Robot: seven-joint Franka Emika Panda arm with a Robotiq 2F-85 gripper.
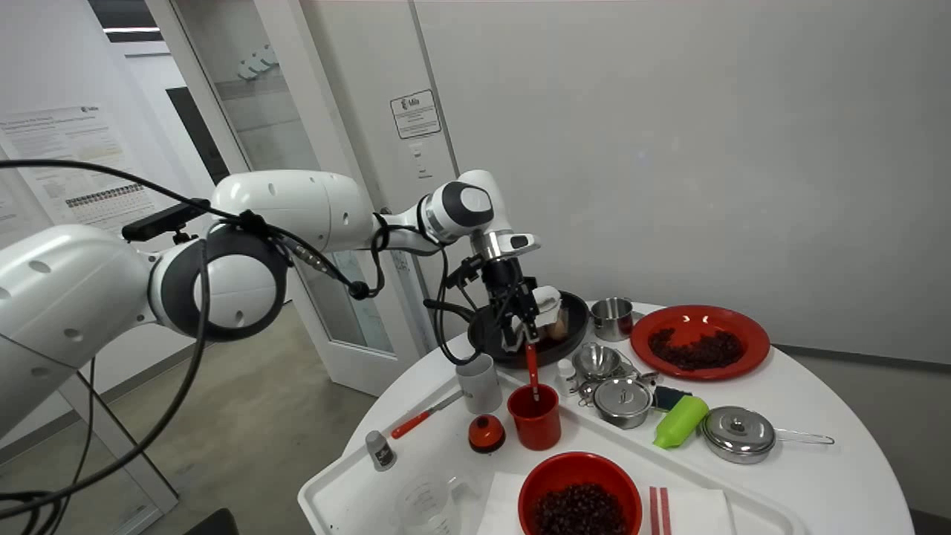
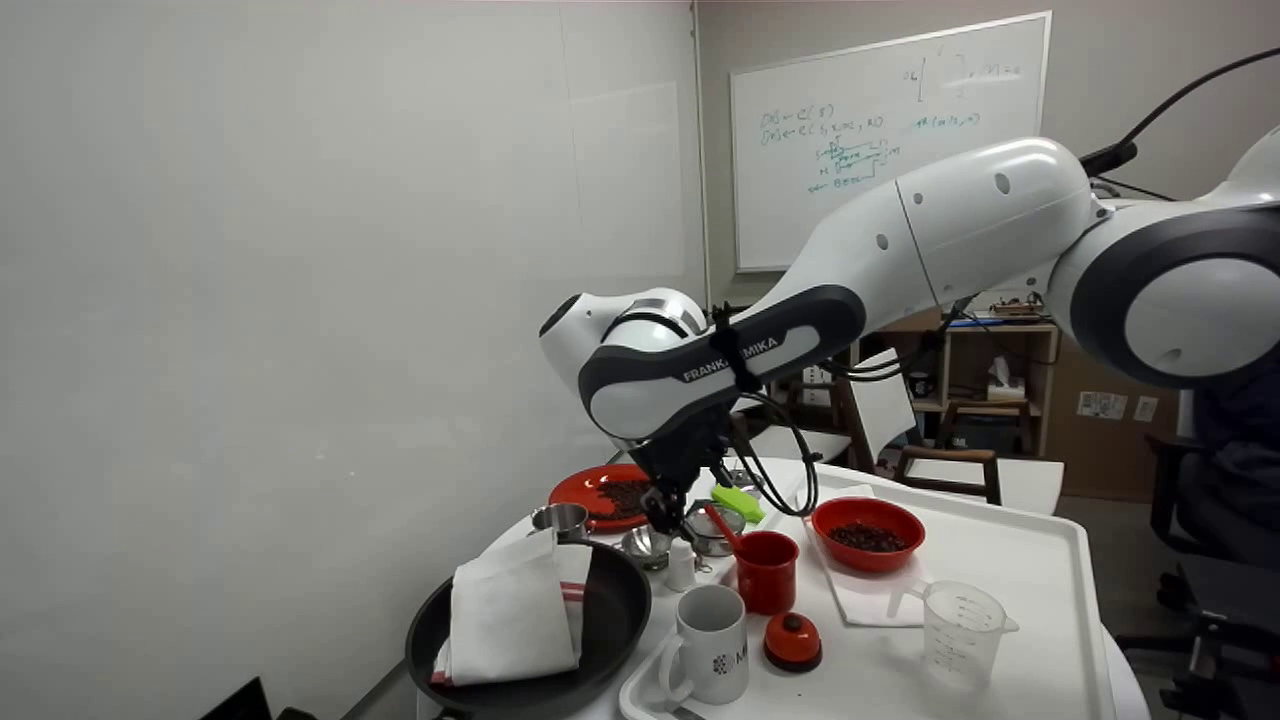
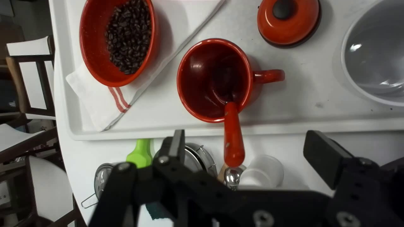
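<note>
A red mug [image 3: 192,85] stands upright on the white tray [image 3: 303,126]. Leaning out over its rim is a red-handled utensil [image 3: 233,142]; the lower end is inside the mug and hard to make out. My gripper is open, its two black fingers wide apart, with the tip of the red handle showing in the space between them from above. In exterior view 1 the gripper [image 1: 521,337] hangs just behind the mug [image 1: 535,426], close to the upper end of the handle [image 1: 532,365]. Whether a finger touches the handle cannot be told.
A grey-white mug [image 2: 713,648], an orange-red lid [image 2: 793,640] and a red bowl of dark beans [image 2: 869,528] share the tray. A black pan [image 2: 618,618] holding a folded towel [image 2: 510,612] sits close by. Steel pots and a white bottle [image 2: 680,564] crowd the tray's edge.
</note>
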